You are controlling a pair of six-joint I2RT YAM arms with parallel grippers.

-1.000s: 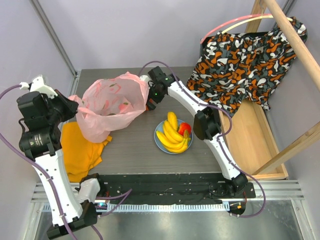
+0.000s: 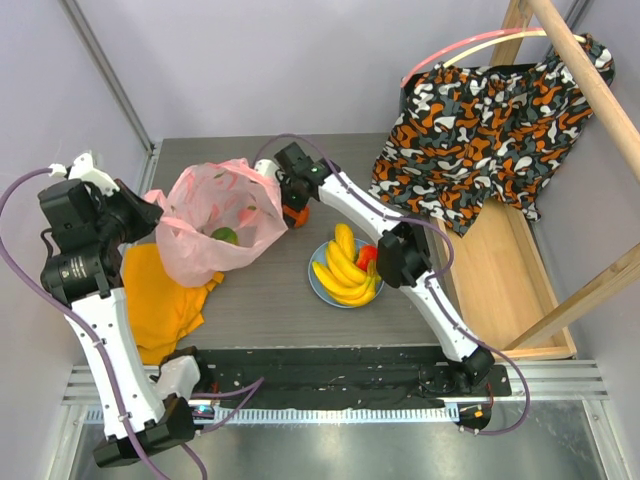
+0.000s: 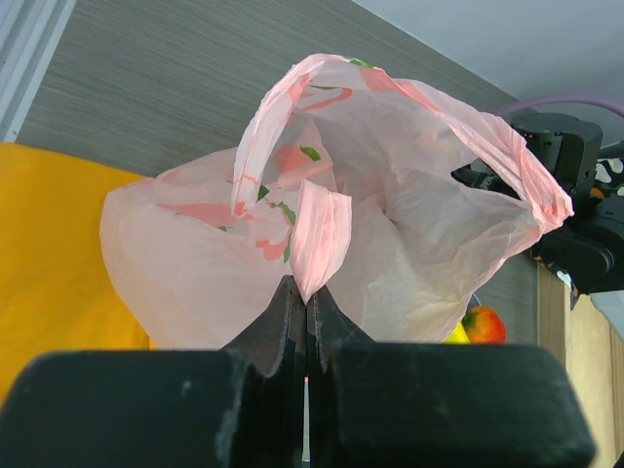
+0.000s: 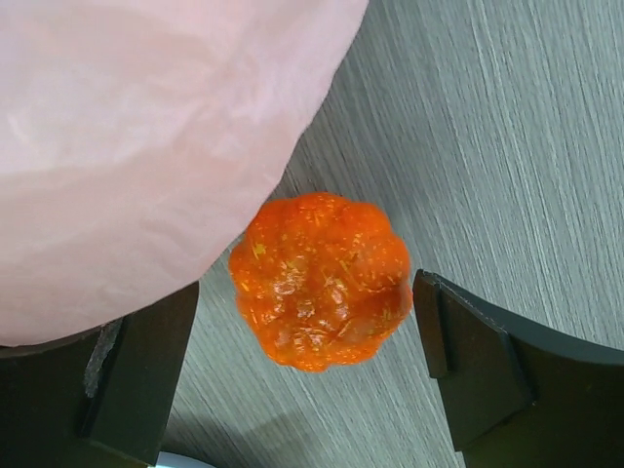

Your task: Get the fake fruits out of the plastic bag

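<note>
A pinkish translucent plastic bag (image 2: pixel 185 245) is spread open at the left of the table, its mouth facing up. Its left edge is pinched in my left gripper, where a gathered strip of pink plastic (image 3: pixel 320 234) rises between the shut fingertips. Down inside the bag lies a green fruit (image 2: pixel 224 235). Just outside the bag's right side, an orange bumpy fruit (image 4: pixel 320 281) rests on the table. My open right gripper is over it, one finger (image 4: pixel 468 361) on either side; the bag's wall overlaps the left finger in the right wrist view.
A blue bowl (image 2: pixel 323 292) near the table's middle front holds bananas (image 2: pixel 346 270) and a red fruit (image 2: pixel 367 256). Under the bag's left side lies an orange cloth (image 2: pixel 155 310). A wooden box with camouflage fabric (image 2: pixel 480 130) stands right.
My right gripper has moved slightly left toward the bag. The bag's right rim has shifted left and more of the orange fruit shows. A green fruit now shows in the bag.
</note>
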